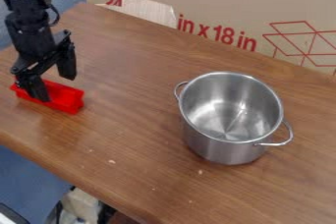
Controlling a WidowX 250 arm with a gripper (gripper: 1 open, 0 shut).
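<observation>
My black gripper (50, 79) is at the left edge of the table, lowered onto a red rectangular object (63, 101), with its fingers over or against that object's top. Whether the fingers are closed on it I cannot tell. A shiny steel pot (230, 120) with two side handles stands upright on the right half of the wooden table, well apart from the gripper.
The wooden table (151, 174) has free room between the red object and the pot. A cardboard sheet (237, 2) with red print stands along the back. Beyond the table's left and near edge is a blue surface (20, 169).
</observation>
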